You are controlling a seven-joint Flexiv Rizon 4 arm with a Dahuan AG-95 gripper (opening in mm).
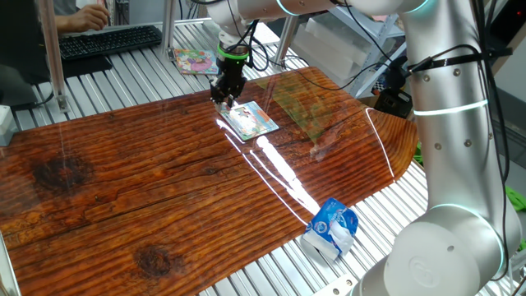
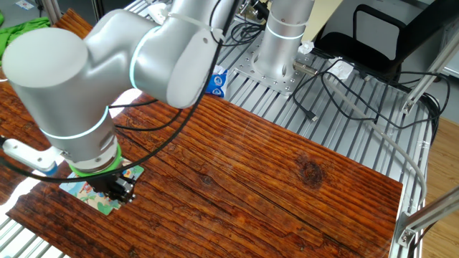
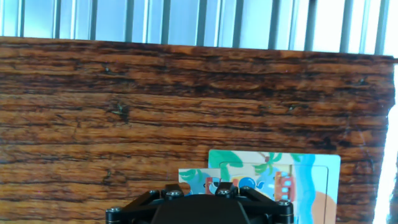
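Observation:
A colourful picture puzzle board [image 1: 250,121] lies flat on the wooden table top near its far edge. In the wrist view the board [image 3: 311,160] shows at the lower right, its lower part out of frame. My gripper [image 1: 226,103] is at the board's left corner in exterior view 1, low over the wood. A small printed puzzle piece [image 3: 193,178] sits at the fingertips and overlaps the board's left edge in the wrist view; my gripper appears shut on it. The gripper body hides the piece's lower part. In exterior view 2 the gripper [image 2: 123,192] covers part of the board [image 2: 93,199].
A blue and white packet [image 1: 331,228] rests at the table's near edge. Another colourful sheet or board [image 1: 196,61] lies on the metal slats behind. A keyboard [image 1: 111,43] and a person's hand [image 1: 86,18] are beyond. Much of the wooden top [image 2: 237,179] is bare.

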